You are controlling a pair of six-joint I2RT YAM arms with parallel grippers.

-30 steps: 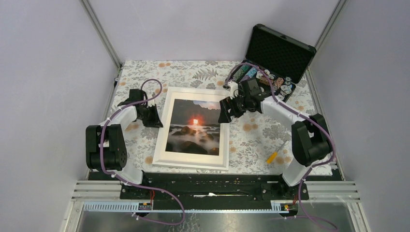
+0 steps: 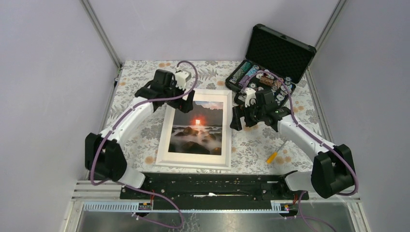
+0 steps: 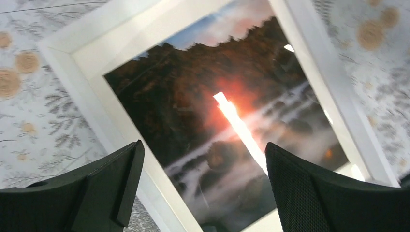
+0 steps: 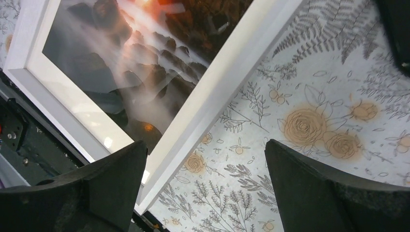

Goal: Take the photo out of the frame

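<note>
The picture frame (image 2: 228, 159) lies flat and face up on the table, white and slightly skewed. Inside it the photo (image 2: 195, 137), a sunset over misty rocks, shows within a white border. Above the frame's upper left part hovers my left gripper (image 2: 188, 102), open and empty; the left wrist view has the photo (image 3: 212, 111) between and beyond its fingers. My right gripper (image 2: 236, 119) is open above the frame's right side, holding nothing. In the right wrist view the frame's edge (image 4: 212, 104) runs diagonally past the left finger (image 4: 111, 179).
An open black case (image 2: 280, 46) with poker chips stands at the back right, close to my right arm. A yellow-handled screwdriver (image 2: 272, 157) lies right of the frame. Flowered table (image 2: 135, 152) is bare to the left.
My left gripper has come from beside the frame to over its upper left. My right gripper moved to the right. The frame has shifted slightly right.
</note>
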